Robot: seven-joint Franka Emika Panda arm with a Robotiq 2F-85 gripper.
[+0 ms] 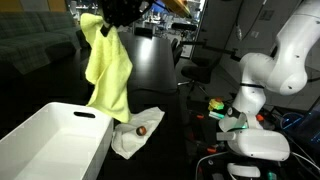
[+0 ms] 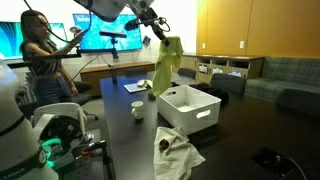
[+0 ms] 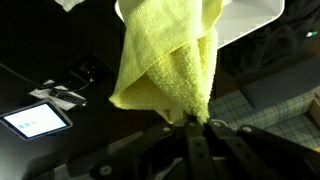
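Observation:
A yellow cloth (image 1: 109, 75) hangs in long folds from my gripper (image 1: 104, 28), which is shut on its upper end. In exterior view 2 the cloth (image 2: 166, 66) dangles beside the left end of an open white box (image 2: 188, 108), its lower end near rim height. From the wrist, the cloth (image 3: 165, 65) spreads away from the gripper and covers part of the box (image 3: 240, 18). The fingertips are mostly hidden by fabric. In exterior view 1 the box (image 1: 60, 140) stands at the lower left, its visible interior empty.
A white cloth (image 1: 133, 139) lies on the dark table with a small brown object (image 1: 141, 130) on it. A white mug (image 2: 137, 109) stands near the table's left edge in exterior view 2. A tablet (image 3: 37, 121) lies beyond the box.

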